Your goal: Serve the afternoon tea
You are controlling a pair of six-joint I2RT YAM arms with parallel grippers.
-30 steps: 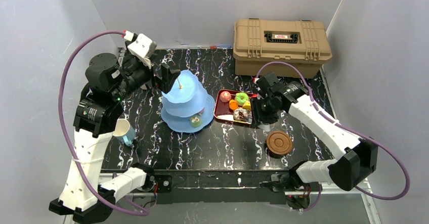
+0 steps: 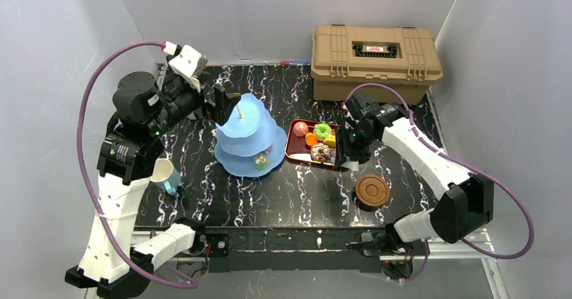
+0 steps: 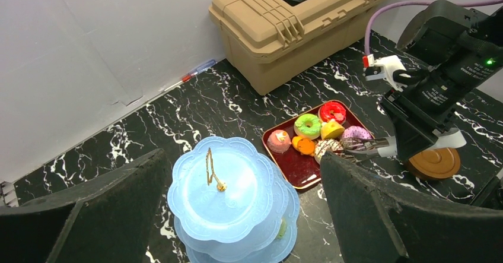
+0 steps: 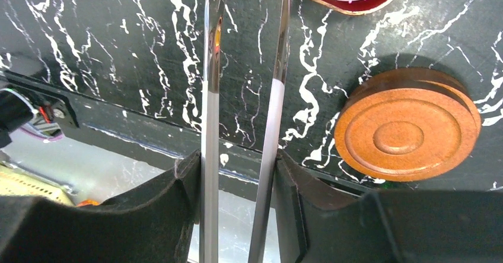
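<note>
My right gripper is shut on a pair of metal tongs with pale handles, its fingers pressing the two arms from outside; a gap stands between the arms. In the left wrist view the tongs reach over the dark red tray, their tips by the striped donut. Whether they touch it cannot be told. Also in the tray are a green donut, a red donut, a purple donut and smaller sweets. Empty and open, my left gripper hangs above the blue tiered stand.
On the stand's lower plate sits a greenish treat. A light blue cup lies at the left, and a round brown lid is near the front right. A tan case fills the back right.
The right arm's elbow has shifted inward to the left, and its gripper has moved slightly by the tray. My left arm stays still.
</note>
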